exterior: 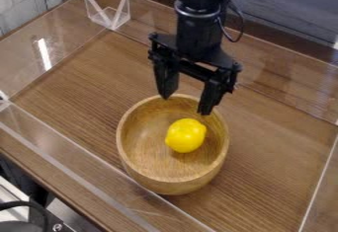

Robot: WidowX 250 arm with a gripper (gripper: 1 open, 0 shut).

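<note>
A yellow egg-shaped object (pixel 185 135) lies in a round wooden bowl (pixel 137 163) in the lower middle of the table. My black gripper (pixel 188 96) hangs open over the bowl's back rim, just behind the yellow object, with its two fingers spread wide to either side and nothing seen between them.
The wooden tabletop (pixel 271 177) is bare around the bowl. A clear plastic stand (pixel 109 9) is at the back left. A dark cable shows at the lower left edge.
</note>
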